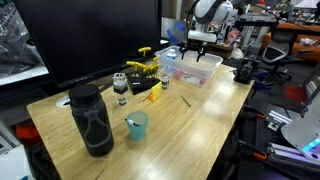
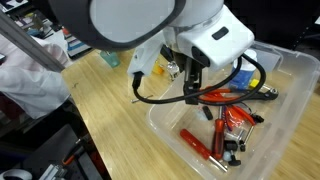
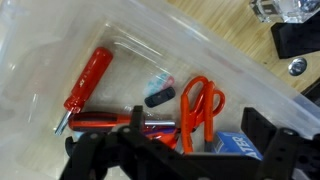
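Observation:
My gripper is open over a clear plastic bin, its two dark fingers spread at the bottom of the wrist view. Between and beyond them lie orange-red looped handles [image 3: 208,101], apparently scissors or pliers. A small black piece [image 3: 159,97] rests beside these handles. To the left is a red screwdriver [image 3: 90,80], with another red-handled tool [image 3: 95,119] below it. Exterior view 2 shows the white arm [image 2: 190,25] above the bin [image 2: 265,165]; the arm hides part of the contents.
A blue box [image 3: 235,143] lies in the bin near the right finger. In exterior view 1, a black cylinder [image 1: 93,122], a teal cup [image 1: 137,124] and a yellow object [image 1: 155,92] stand on the wooden table [image 1: 190,135]. The table's front middle is mostly clear.

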